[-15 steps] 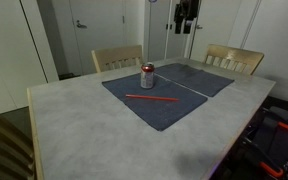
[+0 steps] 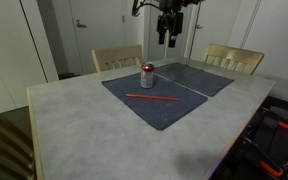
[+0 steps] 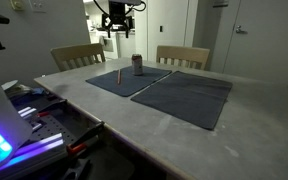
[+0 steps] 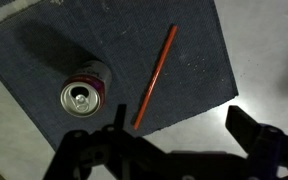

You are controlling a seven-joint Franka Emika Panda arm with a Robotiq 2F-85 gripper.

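Note:
A soda can (image 2: 147,76) stands upright on a dark mat, with a thin red stick (image 2: 151,98) lying flat beside it. From above, the wrist view has the can (image 4: 85,89) at left and the stick (image 4: 156,75) slanting near the middle, the two apart. My gripper (image 2: 167,41) hangs well above the table, open and touching neither. Its dark fingers (image 4: 246,130) are spread wide at the bottom of the wrist view, nothing held between them. In the second exterior view the can (image 3: 137,65) and the stick (image 3: 120,76) are both unobstructed.
Two dark mats lie side by side on the pale table (image 2: 74,125); the second mat (image 3: 189,95) is bare. Chairs (image 2: 118,57) stand around the edges. A wide stretch of table is clear on the left in the first exterior view.
Over the last second my gripper has come down and shifted left in the first exterior view. The can and stick have stayed put.

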